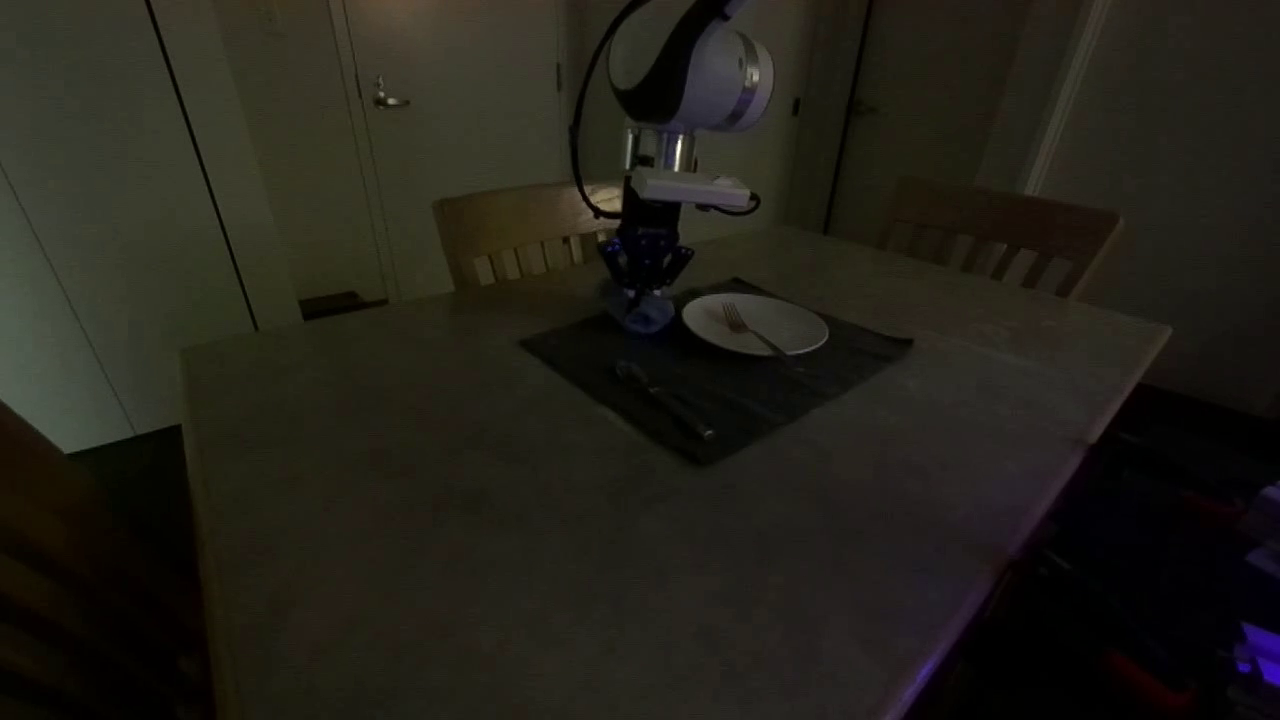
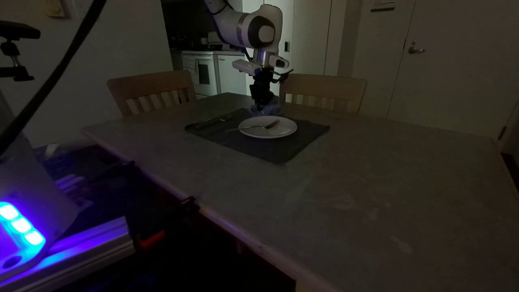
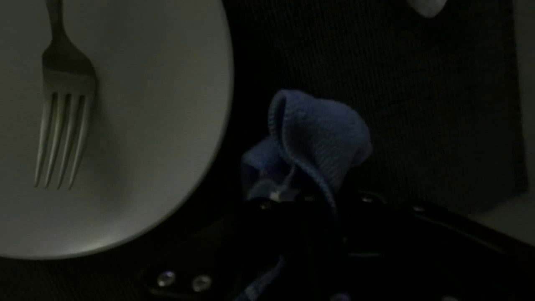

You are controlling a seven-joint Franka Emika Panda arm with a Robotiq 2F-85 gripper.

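Observation:
A crumpled blue cloth (image 3: 326,130) is pinched in my gripper, which is shut on it. Folds of the cloth stick out past the fingertips in the wrist view, and another bit shows below between the dark finger links. In the first exterior view the gripper (image 1: 642,282) points down, with the cloth (image 1: 644,312) bunched under it just left of the plate. The second exterior view has the cloth (image 2: 271,108) behind the plate. Darkness hides much of the fingers, and whether the cloth still touches the placemat I cannot tell.
A white plate (image 1: 786,338) with a fork (image 1: 750,328) on it sits close beside the gripper. The dark placemat (image 1: 768,402) beneath also bears a spoon (image 1: 630,372) and what looks like a knife (image 1: 684,415).

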